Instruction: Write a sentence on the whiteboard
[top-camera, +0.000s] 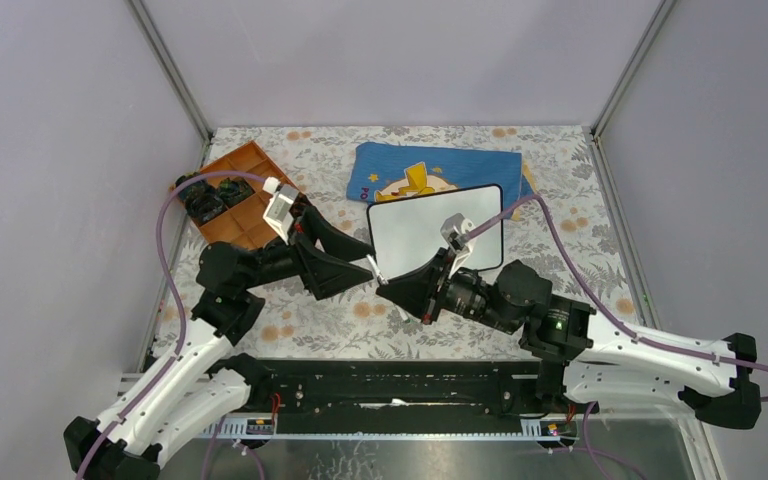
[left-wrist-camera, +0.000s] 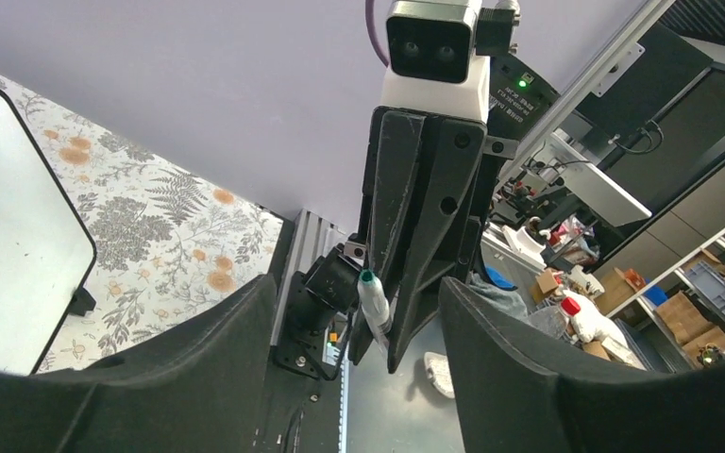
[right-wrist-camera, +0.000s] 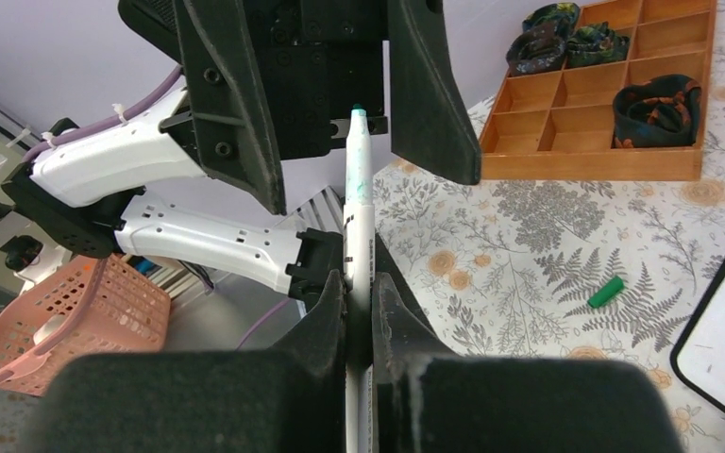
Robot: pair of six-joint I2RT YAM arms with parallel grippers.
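Note:
A whiteboard (top-camera: 430,230) with a black frame lies on the floral surface, blank. My right gripper (top-camera: 385,290) is shut on a white marker (right-wrist-camera: 359,236), whose teal tip points up between the parted black fingers of my left gripper (top-camera: 355,262). In the left wrist view the marker (left-wrist-camera: 375,307) sits between my left fingers, apparently not gripped; those fingers stand apart. A small green piece (right-wrist-camera: 606,292), likely a cap, lies on the surface left of the board.
A wooden compartment box (top-camera: 255,160) with dark cloths is at the back left. A blue mat (top-camera: 390,160) lies behind the board. A pink basket (right-wrist-camera: 104,311) shows beyond the left arm.

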